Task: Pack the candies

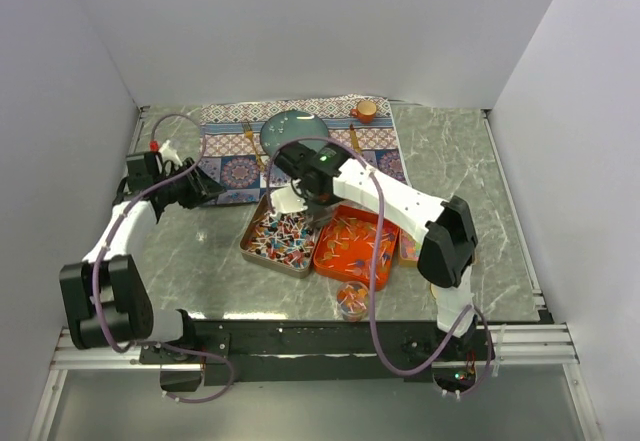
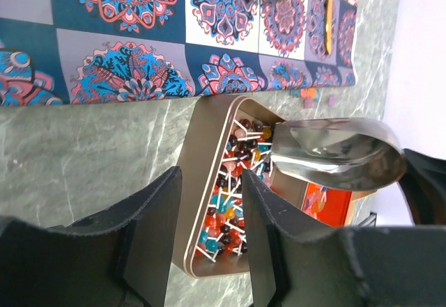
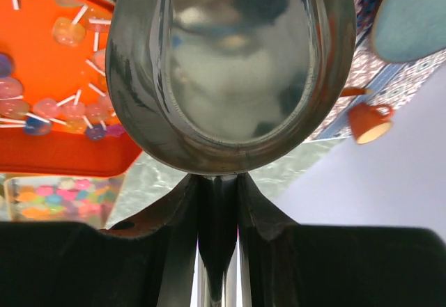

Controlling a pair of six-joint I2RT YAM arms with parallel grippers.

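Note:
Lollipops fill a metal tin (image 2: 198, 161), which lies left of an orange tray (image 3: 59, 159) holding more lollipops and candies. My right gripper is closed around the handle of a shiny metal scoop (image 3: 237, 70). In the left wrist view the scoop (image 2: 334, 155) reaches over the tin's far right side; whether it touches the candies I cannot tell. No candy shows in the scoop's basin. My left gripper (image 1: 208, 195) stands open at the table's left side, with nothing held between its fingers.
A patterned mat (image 1: 240, 173) with a dark plate (image 1: 296, 129) and cutlery lies behind. An orange cup (image 1: 364, 110) stands at the back. A clear candy jar (image 1: 352, 301) sits in front of the tray; a candy box (image 1: 408, 248) is partly hidden by my right arm.

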